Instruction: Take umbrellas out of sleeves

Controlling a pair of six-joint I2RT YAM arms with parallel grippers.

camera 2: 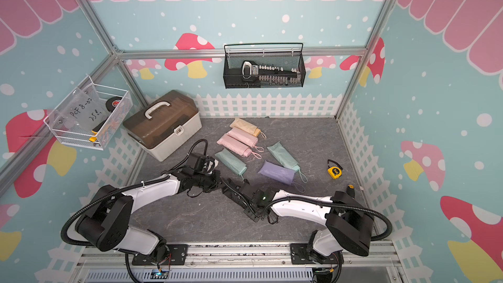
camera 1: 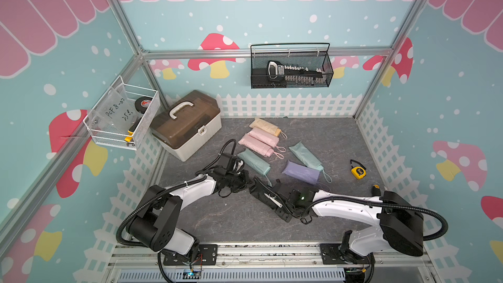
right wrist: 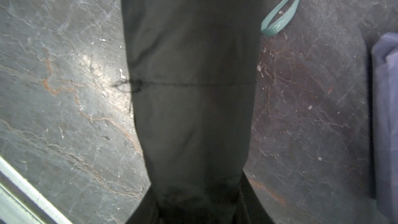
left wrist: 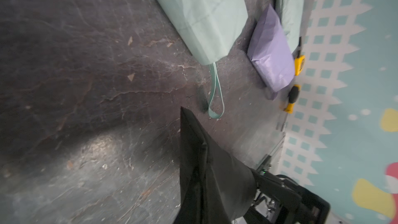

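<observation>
A long black umbrella in its sleeve (camera 1: 260, 194) slants above the table's front middle. My right gripper is shut on its near end, the fingers flanking the dark cloth, which has a seam and a small loose thread. At the far end, my left gripper (camera 1: 248, 180) is shut and touches or nearly touches the black cloth. In the left wrist view the black fabric (left wrist: 232, 182) rises to a point, with a fold running down to the bottom edge. My left fingers cannot be told apart from it there, so whether cloth lies between them is unclear.
Behind the arms lie a mint pouch (camera 1: 254, 162), two pink ones (camera 1: 255, 145), a yellow one (camera 1: 265, 126), another mint one (camera 1: 306, 155) and a purple one (camera 1: 301, 173). A toolbox (camera 1: 187, 125) stands back left; a tape measure (camera 1: 358, 172) lies right.
</observation>
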